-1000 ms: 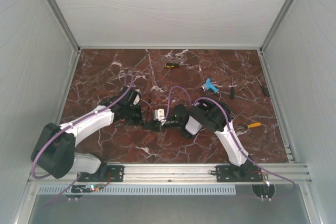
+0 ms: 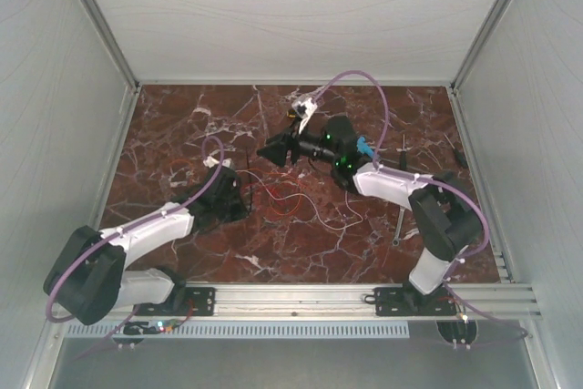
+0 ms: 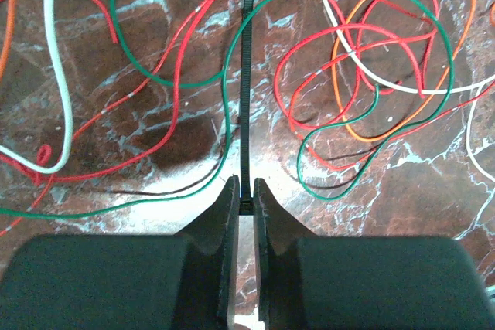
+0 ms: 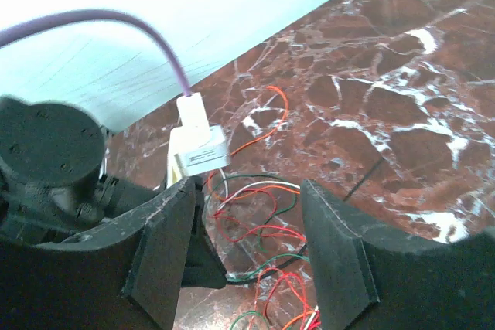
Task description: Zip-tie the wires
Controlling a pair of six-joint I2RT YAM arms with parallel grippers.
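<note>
In the left wrist view my left gripper is shut on the head end of a black zip tie (image 3: 246, 83), whose strap runs straight away from it. The strap crosses over loose green wire (image 3: 224, 106) and red wire (image 3: 179, 75). More red, green, orange (image 3: 334, 75) and white wire (image 3: 356, 56) lies in loops to its right. My right gripper is parted with nothing between its fingers. Through its gap the wires and the left gripper show, farther off. From above, the right gripper (image 2: 271, 153) hangs behind and right of the left gripper (image 2: 246, 205).
A blue tool (image 2: 364, 147), partly hidden by the right arm, lies at the back right. Slim tools lie farther right, including a dark one (image 2: 459, 158). A long white wire (image 2: 314, 207) trails across the middle. The front middle of the table is clear.
My right gripper has left the spot beside the left gripper and swung toward the back, its arm stretched farther out. The left gripper has shifted slightly left.
</note>
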